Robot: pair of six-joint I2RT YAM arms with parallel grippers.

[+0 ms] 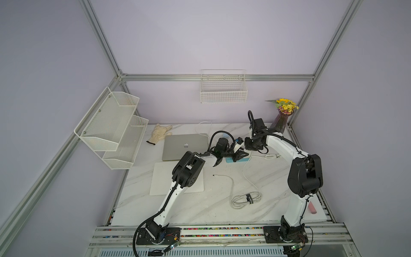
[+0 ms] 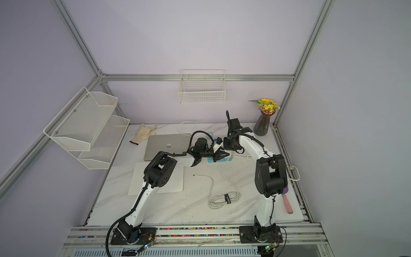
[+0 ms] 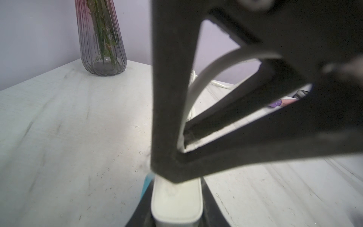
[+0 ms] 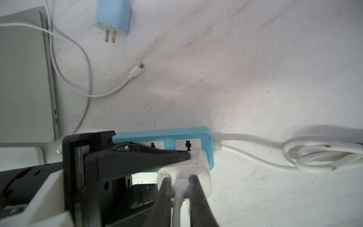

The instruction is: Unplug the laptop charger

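Note:
The white charger [image 4: 200, 172] is over the right end of the blue power strip [image 4: 196, 133]. Whether its prongs sit in a socket is hidden. My left gripper [image 1: 244, 155] reaches in from the left and is shut on the charger, whose pale end [image 3: 177, 204] shows between its fingers in the left wrist view. My right gripper comes from above, its fingers on both sides of the white cable's plug end [image 4: 180, 185]. Narrow gaps show beside the cable lower down; whether the tips press on the plug end cannot be seen.
A closed grey laptop [image 1: 184, 147] lies left, with a pale flat panel [image 1: 162, 180] in front. Behind the strip are a blue adapter [image 4: 112, 15] and a loose white cable tip [image 4: 136, 70]. Coiled cable [image 1: 246, 200] lies in front; a flower vase [image 1: 280, 122] stands back right.

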